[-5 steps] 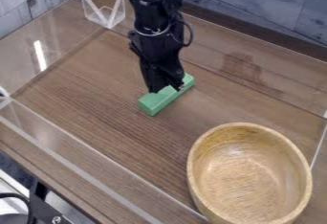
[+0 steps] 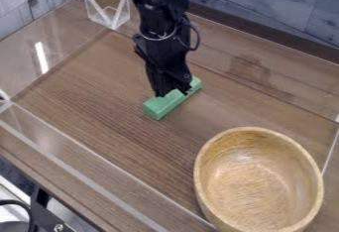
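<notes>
The black gripper (image 2: 171, 83) comes down from the top of the camera view to the middle of the table, its tips at a green rectangular block (image 2: 165, 103) that lies diagonally on the wood. The gripper covers part of the block's upper middle. Whether anything is between the fingers is hidden; the fingers look close together.
A large round tan bowl (image 2: 259, 181) stands at the front right. The wooden table (image 2: 79, 107) is mostly clear to the left and at the back right. Clear plastic pieces sit at the back-left and left edges, and a dark cable lies at the bottom left corner.
</notes>
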